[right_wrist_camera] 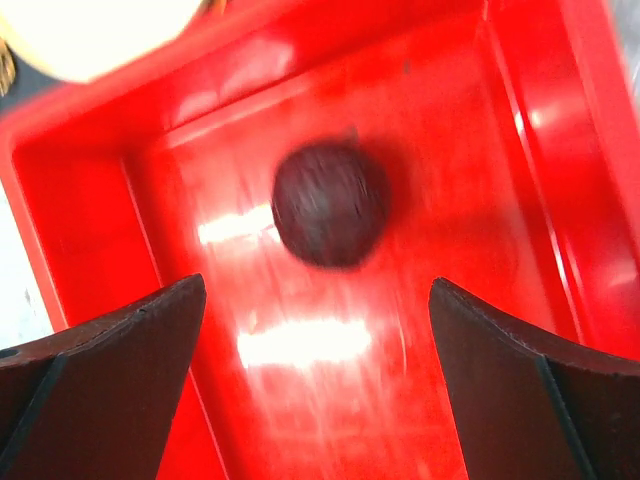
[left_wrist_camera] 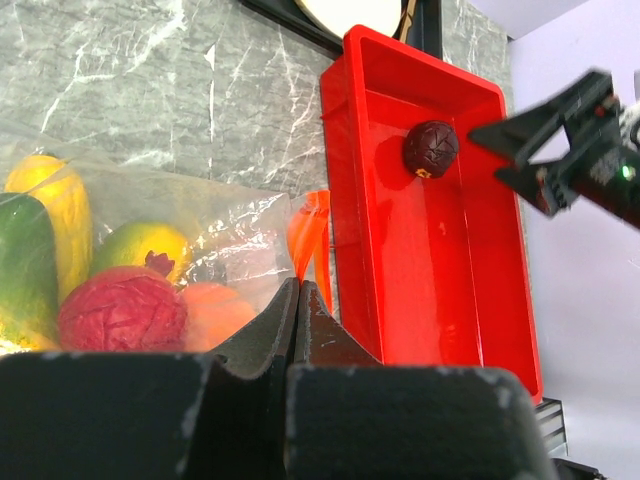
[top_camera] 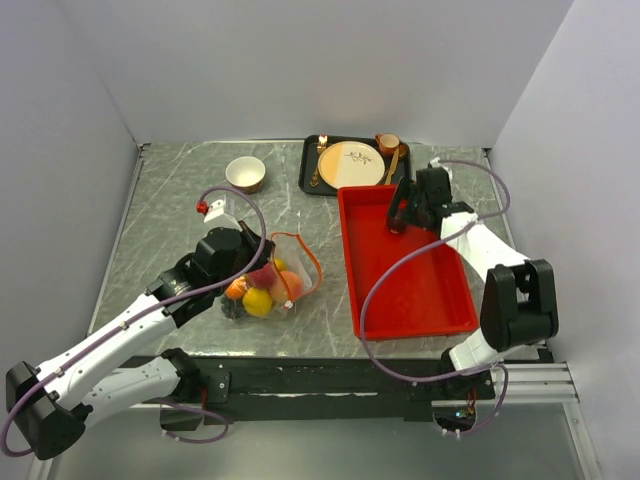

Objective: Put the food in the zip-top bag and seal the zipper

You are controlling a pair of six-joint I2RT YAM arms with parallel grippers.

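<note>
The clear zip bag (left_wrist_camera: 240, 240) with orange zipper holds several toy foods, among them a red cabbage (left_wrist_camera: 122, 311), a yellow piece (top_camera: 256, 300) and an orange one. My left gripper is shut at the bag's opening, pinching its edge by the orange zipper. In the red bin (top_camera: 400, 290) lies one dark round food (left_wrist_camera: 430, 149), near the far end. My right gripper is open above it, nothing between its fingers; the right wrist view is blurred.
A black tray (top_camera: 309, 150) with plate, cutlery and cup stands behind the bin. A white bowl (top_camera: 245, 172) is at back left. The marble counter (top_camera: 160, 230) is otherwise clear at left.
</note>
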